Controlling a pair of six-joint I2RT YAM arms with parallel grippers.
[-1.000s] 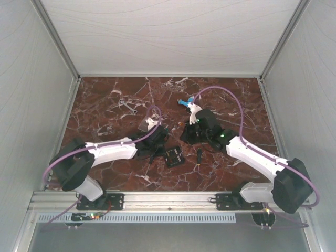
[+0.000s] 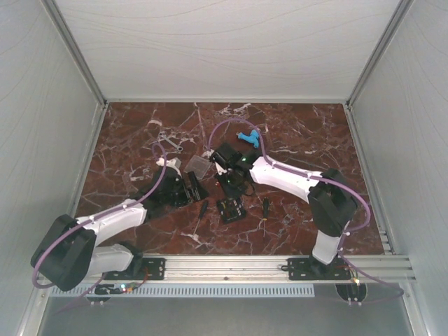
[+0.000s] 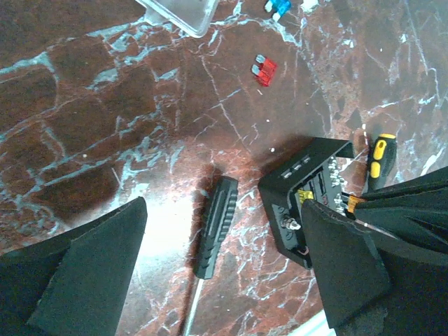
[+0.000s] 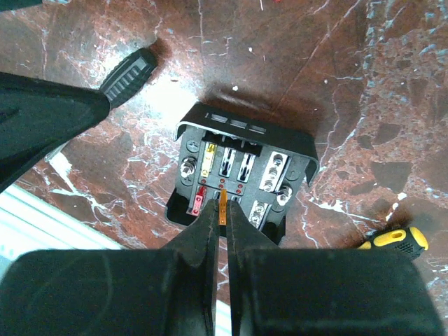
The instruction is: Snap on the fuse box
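Note:
The black fuse box (image 4: pixel 241 164) (image 2: pixel 231 210) lies open on the marble table, with yellow and red fuses and metal terminals inside. Over it my right gripper is shut, an orange piece showing at its fingertips; whether it is held or lies beneath is unclear. The same fingertips reach into the left wrist view from the right, at the box. My left gripper stands open left of the box, above a black screwdriver (image 3: pixel 218 224), nothing between its fingers.
A yellow-black screwdriver (image 3: pixel 381 157) lies right of the box. A red fuse (image 3: pixel 264 70), a blue piece (image 3: pixel 278 8) and a clear tray (image 3: pixel 182 12) lie behind it. A blue object (image 2: pixel 248 138) is at the back.
My right gripper has moved left over the fuse box. My left gripper has drawn back to the left, away from the box.

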